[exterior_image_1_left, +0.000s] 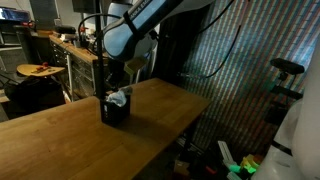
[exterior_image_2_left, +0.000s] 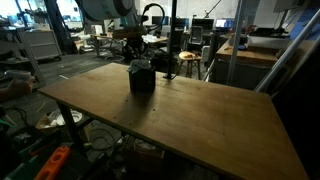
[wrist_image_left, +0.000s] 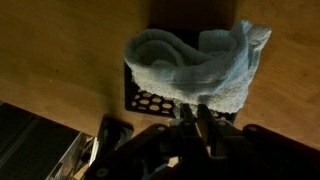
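A pale, bluish-white cloth (wrist_image_left: 200, 68) lies bunched across the top of a black perforated basket (wrist_image_left: 150, 101). In exterior view 1 the cloth (exterior_image_1_left: 118, 98) pokes above the basket (exterior_image_1_left: 114, 114), which stands upright on the wooden table. Exterior view 2 shows the same basket (exterior_image_2_left: 142, 82) near the table's far edge. My gripper is at the cloth's near edge, over the basket's rim, its narrow fingertips shut on a bit of cloth. Most of the basket's inside is hidden beneath the cloth.
Bare wooden table (exterior_image_2_left: 215, 115) stretches to the basket's right in exterior view 2. A dark upright post (exterior_image_1_left: 99, 50) rises close behind the basket in exterior view 1. Chairs and benches stand beyond the table.
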